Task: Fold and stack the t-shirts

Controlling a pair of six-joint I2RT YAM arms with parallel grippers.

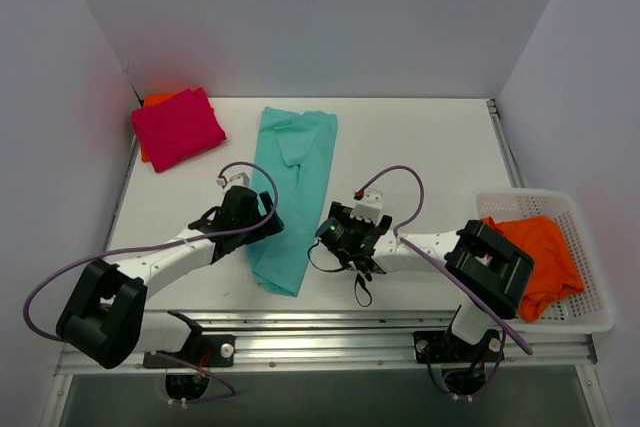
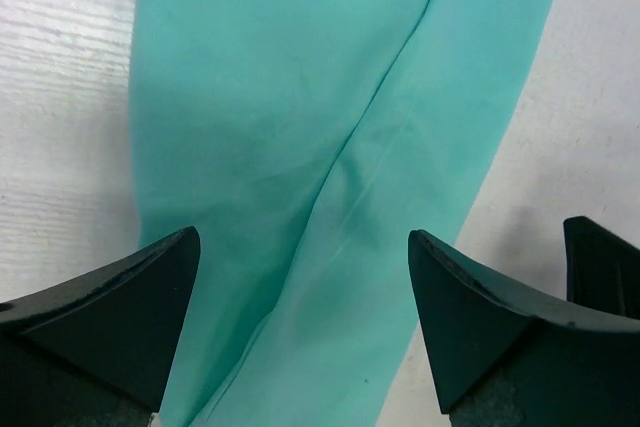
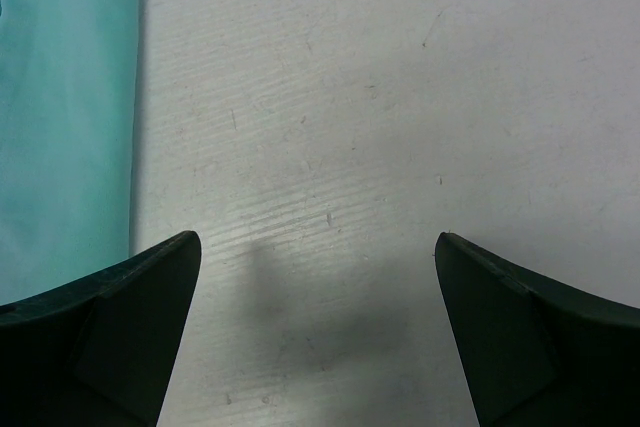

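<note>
A long strip of turquoise t-shirt (image 1: pixel 300 187) lies in the middle of the table, with a lengthwise crease showing in the left wrist view (image 2: pixel 250 127). My left gripper (image 1: pixel 262 212) is open over its left part, with only cloth lying below its fingers. My right gripper (image 1: pixel 350 222) hangs open to the right of the shirt, above bare table; in the right wrist view the shirt's edge (image 3: pixel 65 127) runs along the left. A folded red shirt (image 1: pixel 178 127) rests on an orange one (image 1: pixel 152 98) at the back left.
A white basket (image 1: pixel 590 287) holding orange cloth (image 1: pixel 535 257) stands at the right. The table (image 1: pixel 410 127) is clear at the back right, and walls enclose it behind and at both sides.
</note>
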